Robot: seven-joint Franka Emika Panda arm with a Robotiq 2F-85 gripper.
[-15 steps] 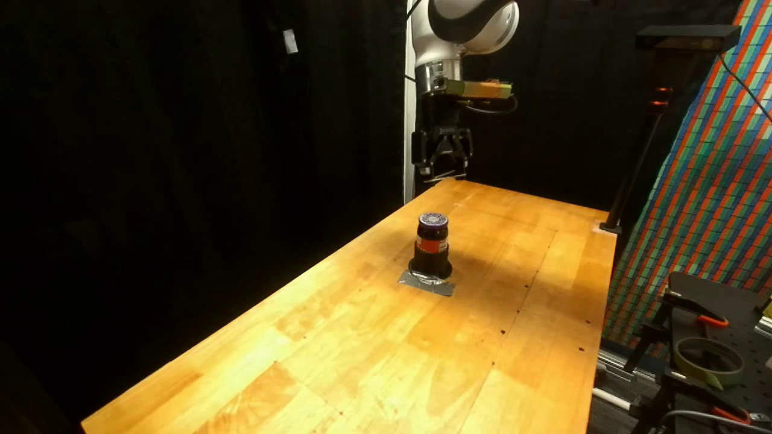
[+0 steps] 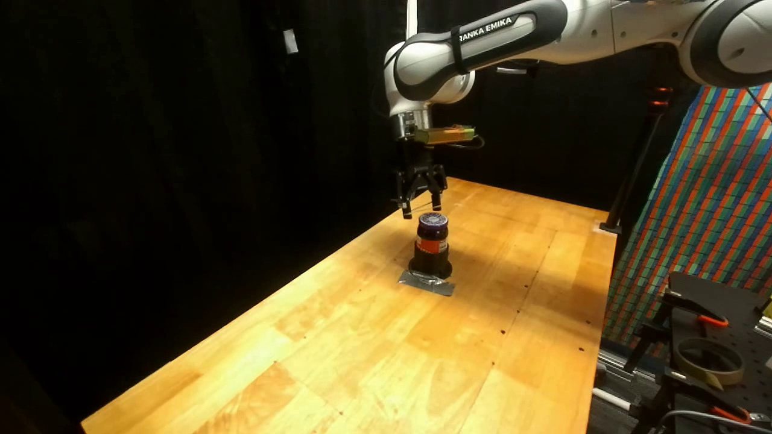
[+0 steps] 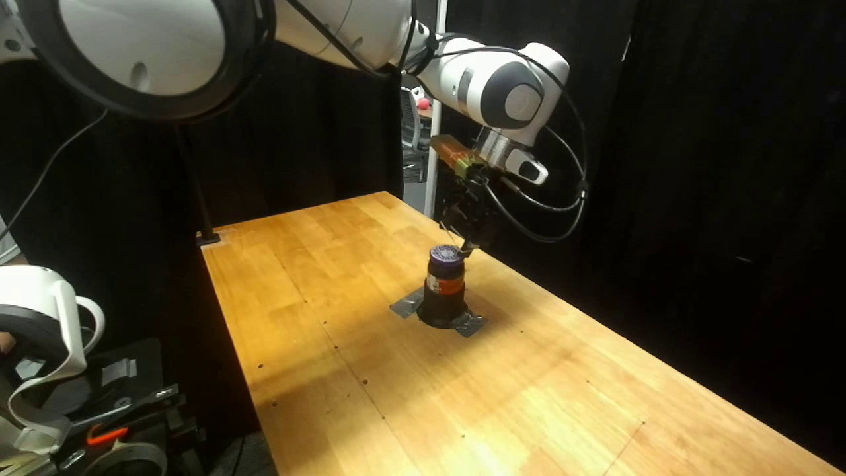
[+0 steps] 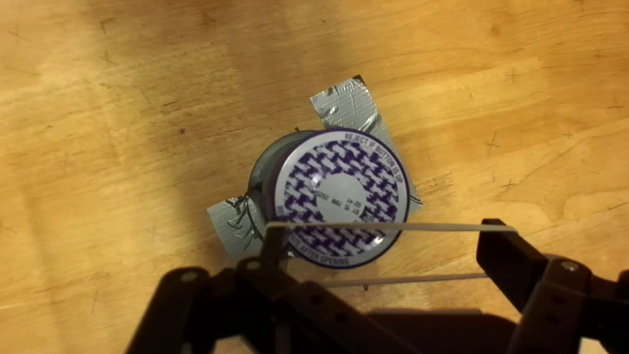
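Note:
A dark jar (image 2: 432, 246) with an orange label stands upright in a black holder (image 2: 430, 264) taped to the table. Its purple-and-white lid (image 4: 342, 197) fills the middle of the wrist view, printed with "reject if button is up". My gripper (image 2: 421, 213) is open just above the jar, fingers pointing down. In the wrist view, light bands (image 4: 413, 226) stretch between the fingers and cross over the near part of the lid. Nothing is gripped. In exterior view 2 the gripper is dark and partly lost against the curtain, close behind the lid (image 3: 446, 254).
Grey tape strips (image 3: 469, 322) fasten the holder to the wooden table (image 2: 325, 347). The rest of the tabletop is clear. A dark side cart (image 2: 716, 325) with clamps and a tape roll (image 2: 707, 361) stands beyond the table edge.
The arm has lowered, and my gripper has come down from high behind the jar to just above its lid. The jar and holder have not moved.

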